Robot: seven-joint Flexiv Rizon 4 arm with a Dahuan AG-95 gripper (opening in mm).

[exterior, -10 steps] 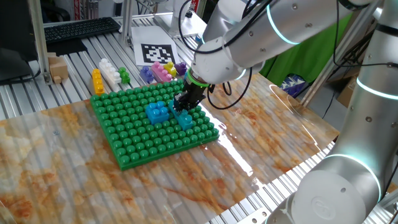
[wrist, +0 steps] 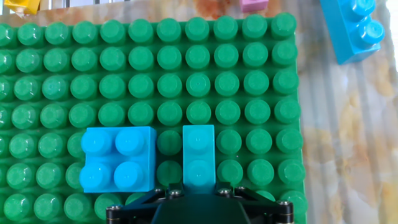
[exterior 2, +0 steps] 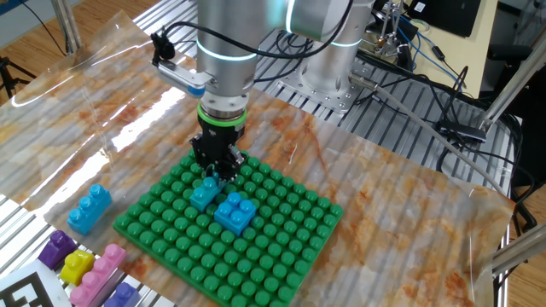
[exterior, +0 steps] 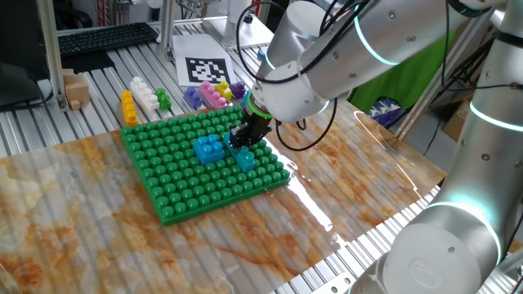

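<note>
The green studded baseplate (exterior: 166, 217) lies on the marbled sheet. Near its right side, as the wrist view has it, a narrow blue brick (wrist: 199, 155) lines up with one column of studs. My gripper is low over the plate, shut on this brick, fingers at its two sides; the part beneath the gripper is hidden. Whether the brick is pressed fully down cannot be told. A square blue brick (wrist: 118, 158) with studs in two rows sits on the plate to the left, one stud column away.
Off the plate lies another long blue brick (exterior 2: 89, 209). Along the far edge in exterior view 1 are yellow (exterior: 128, 108), white (exterior: 144, 93), green (exterior: 164, 99) and pink (exterior: 212, 95) bricks. A marker sheet (exterior: 204, 65) is behind them. The sheet before the plate is clear.
The plate and its bricks are slightly farther toward the front right in exterior view 1 than about a second ago, and the arm's position differs slightly. The narrow brick remains at the gripper.
</note>
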